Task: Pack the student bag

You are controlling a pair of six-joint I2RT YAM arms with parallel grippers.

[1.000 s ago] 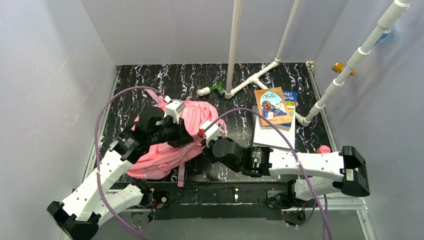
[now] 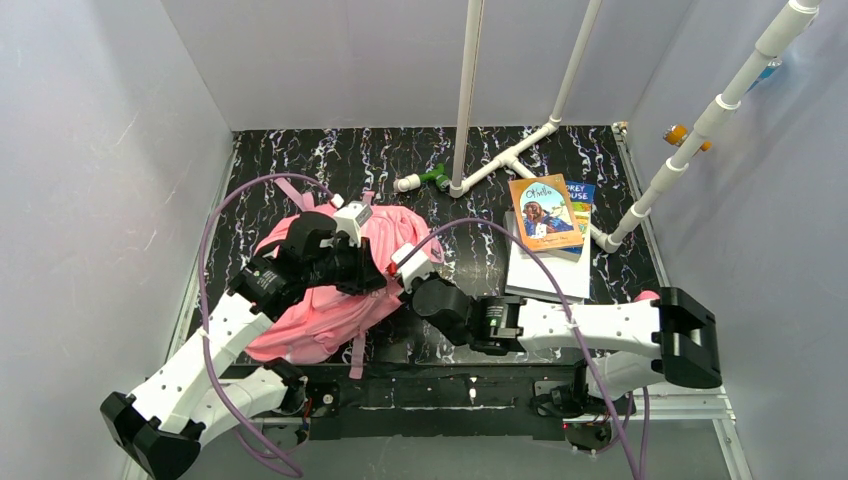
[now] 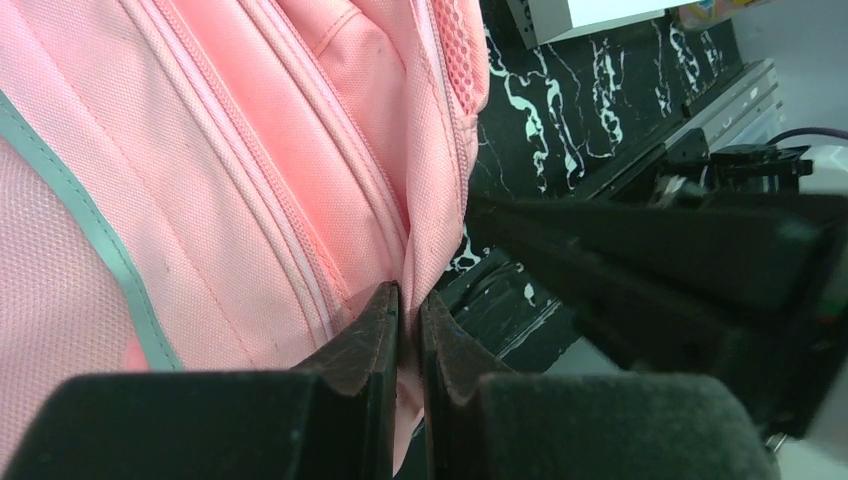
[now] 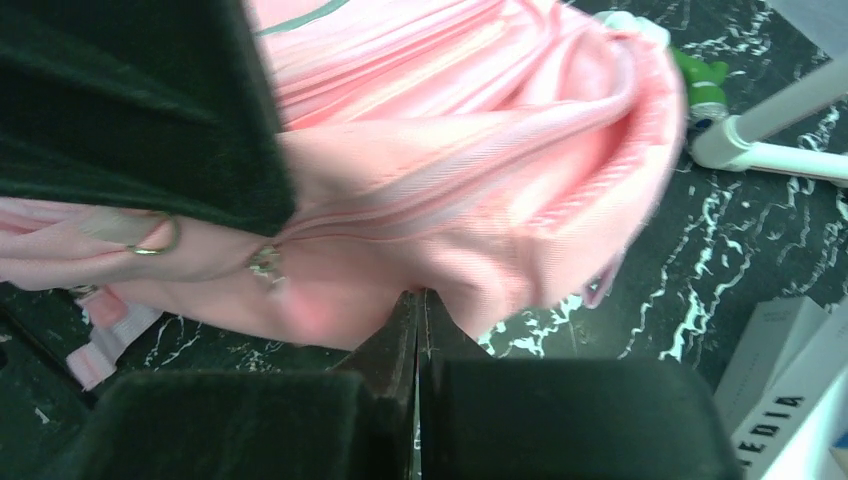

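The pink backpack lies on the black marbled table at left. In the left wrist view my left gripper is shut on a fold of the bag's fabric beside a zipper. My right gripper is shut, its fingertips together with nothing between them, just in front of the bag's side. The zipper slider hangs left of those fingertips, outside them; its pull is blurred. A dark finger of the left gripper covers part of the bag in the right wrist view.
Books, Othello on top, are stacked on a white box at right. White pipes and a green-and-white item stand behind. Bare table lies between the bag and the books.
My right gripper just missed the zipper pull on the backpack and closed on nothing.
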